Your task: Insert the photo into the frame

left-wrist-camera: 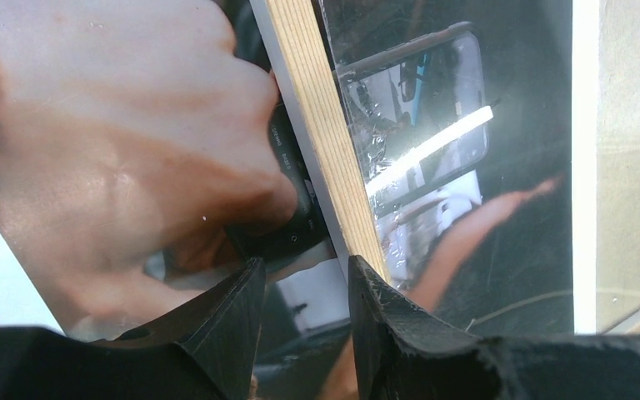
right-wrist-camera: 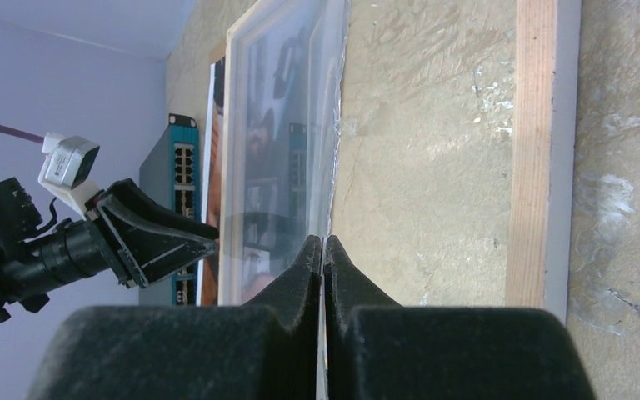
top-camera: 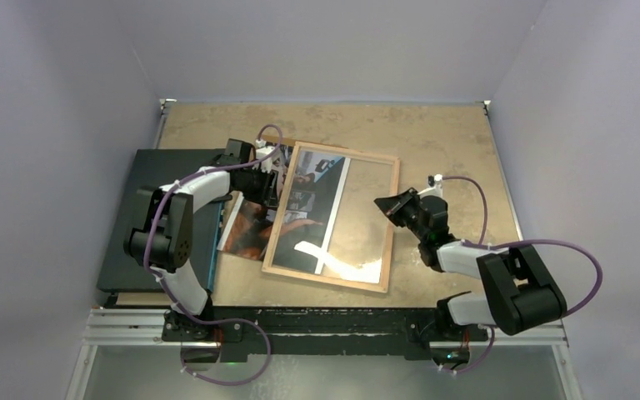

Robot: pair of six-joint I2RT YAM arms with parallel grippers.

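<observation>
The photo (top-camera: 246,229) lies on the table with its left part bare and the rest under the wooden frame (top-camera: 325,282), seen through it as far as a white edge strip. In the left wrist view, my left gripper hangs over the photo, fingers apart with nothing between them, beside the frame's left bar (left-wrist-camera: 327,125). A clear sheet (right-wrist-camera: 283,125) curves up inside the frame in the right wrist view, its edge running to my right gripper. That gripper is shut on the sheet's edge, inside the frame's right bar (right-wrist-camera: 533,167).
A large dark box (top-camera: 158,250) stands at the left, under the left arm. Bare table (top-camera: 442,133) shows behind and right of the frame. Bright glare lies on the lower part of the sheet.
</observation>
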